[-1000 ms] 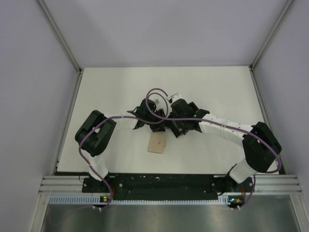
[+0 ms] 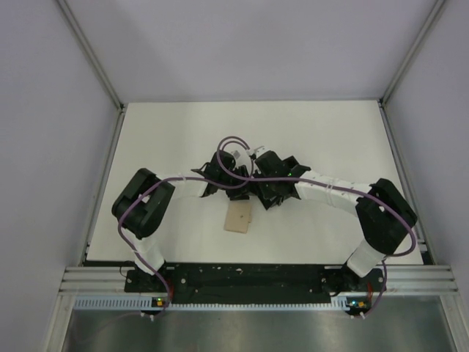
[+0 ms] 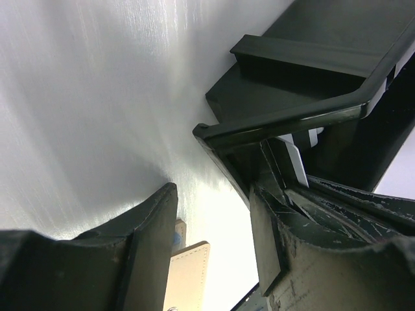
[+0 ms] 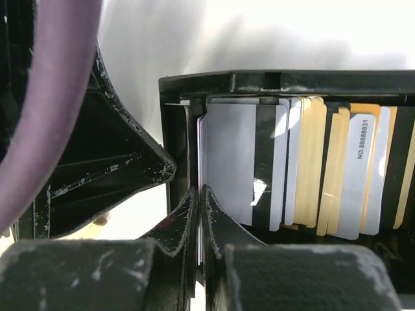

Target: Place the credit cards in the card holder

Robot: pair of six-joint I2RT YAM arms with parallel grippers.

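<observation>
The black card holder is full of grey, black and tan cards. In the right wrist view my right gripper is shut at the holder's left end, at a pale card edge; whether it grips it is unclear. My left gripper is part open beside the holder's corner in the left wrist view, its fingers apart. A tan wallet with a snap button lies below it, also seen in the top view.
The white table is clear at the back and sides. Both arms meet over the holder in the middle.
In the top view my right arm has shifted slightly, its elbow moving left. The left arm looks nearly still.
</observation>
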